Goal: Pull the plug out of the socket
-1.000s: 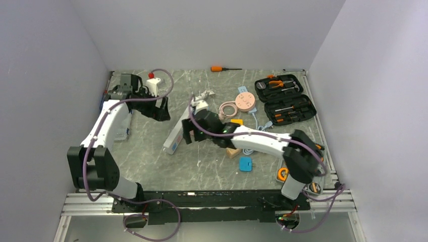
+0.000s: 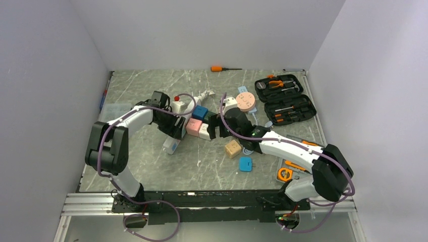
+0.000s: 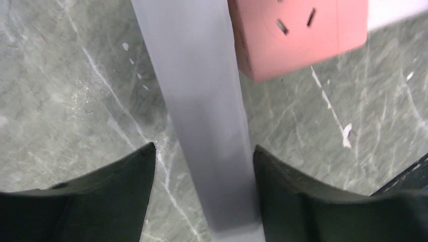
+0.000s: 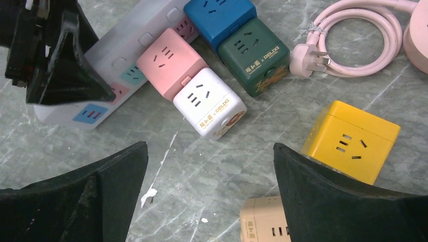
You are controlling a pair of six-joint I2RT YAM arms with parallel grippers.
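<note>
A long grey-white power strip (image 2: 171, 144) (image 3: 207, 101) (image 4: 118, 65) lies diagonally at the left of the cube sockets. My left gripper (image 2: 177, 128) is over it, part open, its blurred fingers either side of the strip. My right gripper (image 2: 217, 126) stands open above the table, right of the pink socket cube (image 2: 194, 127) (image 4: 171, 63) and white cube (image 4: 209, 103), nothing between its fingers. I cannot make out a plug in the strip; part of it is hidden under the left gripper.
Blue (image 4: 219, 17) and green (image 4: 255, 55) cubes touch the group. A yellow cube (image 4: 348, 143), tan cube (image 2: 232, 148) and coiled pink cable (image 4: 363, 65) lie rightward. Tool cases (image 2: 289, 111) fill the right side; the front middle is fairly clear.
My left gripper has moved right and toward the front, onto the power strip. My right gripper has moved right, away from the strip and over the cubes' right side.
</note>
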